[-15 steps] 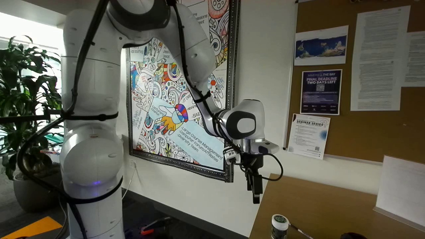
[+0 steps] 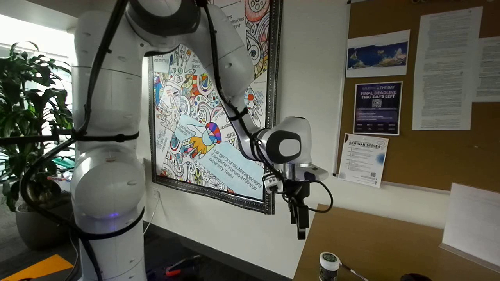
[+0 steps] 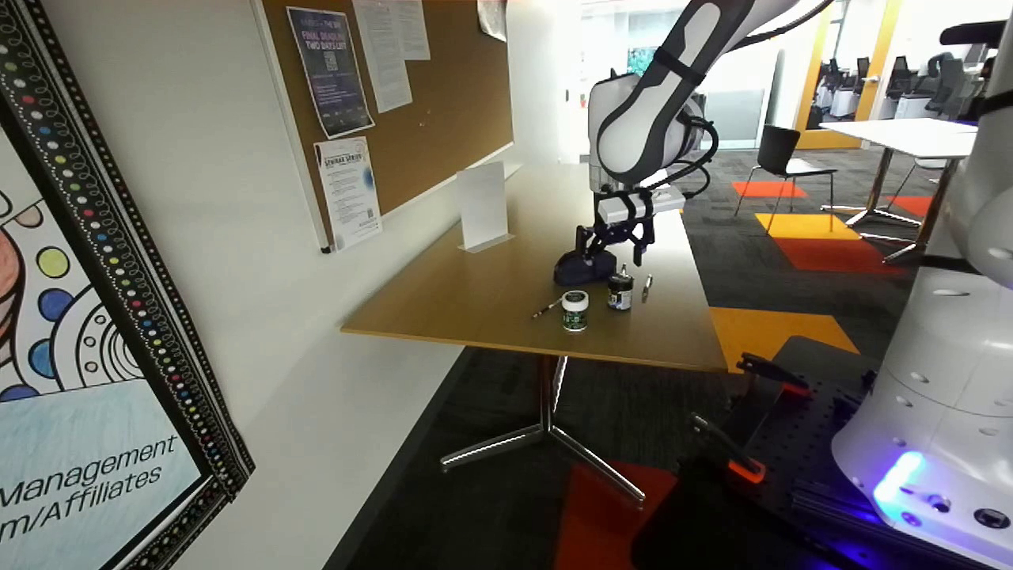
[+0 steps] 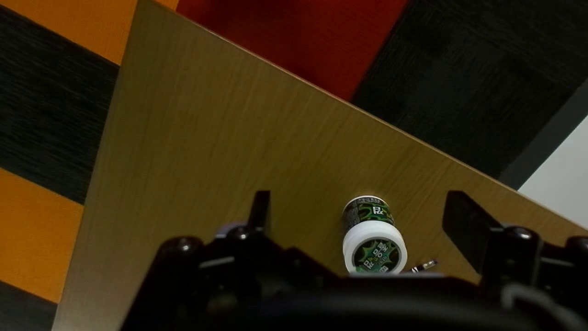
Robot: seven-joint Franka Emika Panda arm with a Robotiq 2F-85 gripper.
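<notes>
My gripper (image 2: 301, 229) hangs above the wooden table, fingers pointing down. In the wrist view its two fingers (image 4: 261, 212) stand wide apart, open, with nothing held. Below them, a jar with a white lid and a green-and-black label (image 4: 375, 248) shows between the fingers; it stands upright on the table. The second exterior view shows the same white-lidded jar (image 3: 574, 312) near the table's front edge. Beside it is a dark jar (image 3: 620, 293). A thin pen-like stick (image 3: 547, 309) lies left of the white-lidded jar, another (image 3: 647, 288) right of the dark one.
A dark rounded object (image 3: 583, 270) sits behind the jars. Toward the wall stands a white panel (image 3: 484, 204). The table (image 3: 427, 309) is bare on its left side. In the wrist view, the table edge runs diagonally beyond the white-lidded jar, with floor past it.
</notes>
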